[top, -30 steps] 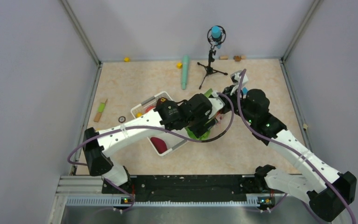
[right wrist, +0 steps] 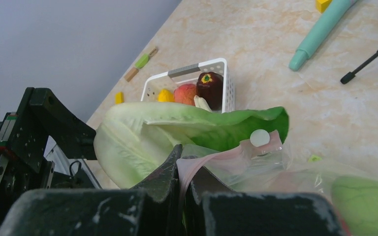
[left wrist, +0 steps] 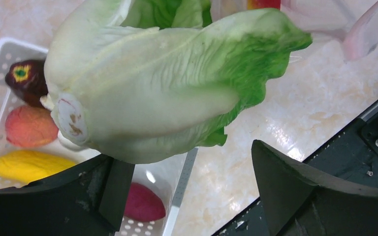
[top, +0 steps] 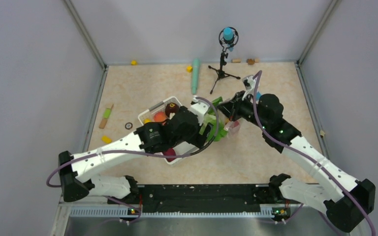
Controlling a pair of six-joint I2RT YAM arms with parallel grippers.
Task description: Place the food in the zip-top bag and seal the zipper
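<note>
A pale green leafy vegetable [left wrist: 147, 83] lies between the basket and the zip top bag. My left gripper stands open just beside it, its fingers apart. My right gripper is shut on the pink rim of the clear bag [right wrist: 300, 172], which has a white slider and green produce inside. In the top view the bag [top: 234, 127] is partly hidden by the right arm.
The white basket [top: 145, 117] holds an eggplant, peach, yellow item and purple one. A teal tube [top: 195, 76], black tripod [top: 221, 73] and small blocks lie at the back. The right front of the table is clear.
My left gripper has moved left, away from the bag and right gripper, uncovering more of the leafy vegetable. The right arm has barely moved.
</note>
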